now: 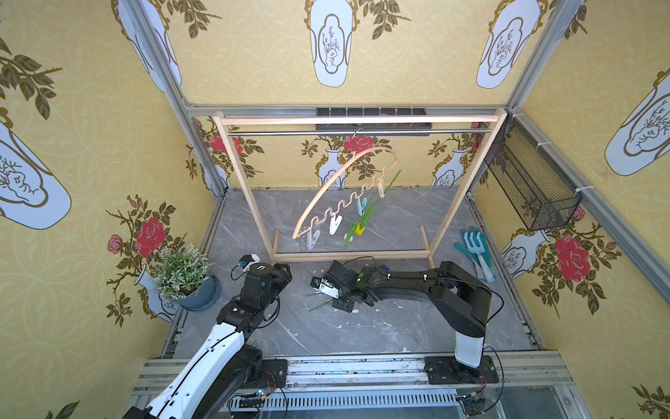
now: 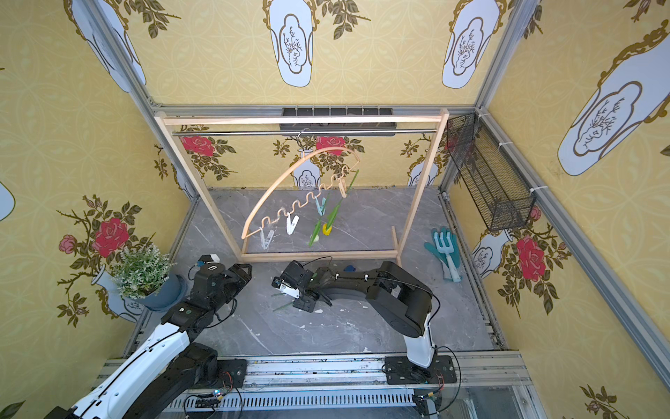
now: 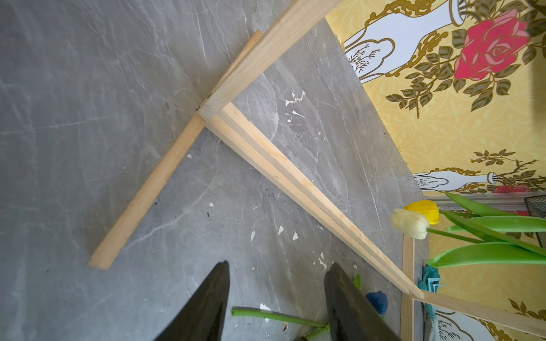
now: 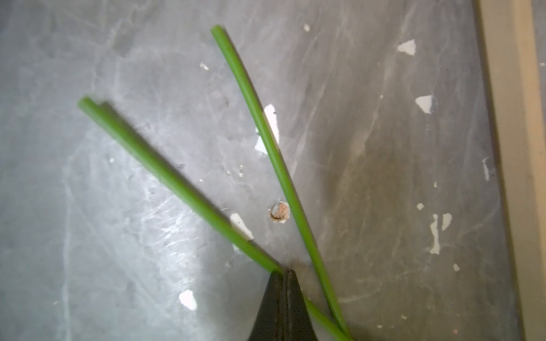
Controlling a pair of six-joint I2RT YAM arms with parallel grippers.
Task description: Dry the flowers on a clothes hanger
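Observation:
A pink clothes hanger (image 1: 328, 183) with several clips hangs from the rack's rail (image 1: 293, 132). A yellow tulip (image 3: 423, 209) and a white tulip (image 3: 410, 222) hang head-down with long green leaves. On the floor below, two green stems (image 4: 273, 153) (image 4: 170, 179) cross at a narrow angle. My right gripper is shut, its tips over one stem; whether that stem is pinched cannot be made out. A blue flower head (image 3: 377, 301) lies near the right arm. My left gripper stands open, its fingers apart, above bare floor left of the stems.
The rack's wooden base bar (image 1: 349, 255) runs just behind both grippers. A potted plant (image 1: 188, 279) stands at the left, a teal fork and trowel (image 1: 476, 252) lie right, and a mesh basket (image 1: 534, 174) hangs on the right wall. The front floor is clear except for the green-stemmed flowers lying on it.

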